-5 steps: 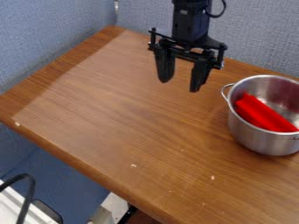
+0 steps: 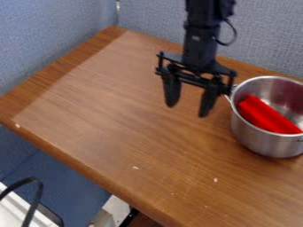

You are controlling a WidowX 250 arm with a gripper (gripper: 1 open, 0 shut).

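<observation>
My gripper (image 2: 189,99) hangs from the top of the view over the back half of the wooden table, black and slightly blurred, its two fingers spread apart with nothing visible between them. To its right, a metal pot (image 2: 265,142) with a handle holds a long red object (image 2: 265,113) lying at a slant inside. The gripper's right finger is close to the pot's left side; whether they touch I cannot tell.
The wooden table (image 2: 119,133) is bare across its left and front parts. Grey padded walls stand behind and to the left, and a cable and white item sit off the table at the lower left.
The gripper has moved toward the front of the table and a little to the right. The pot and red object look unmoved.
</observation>
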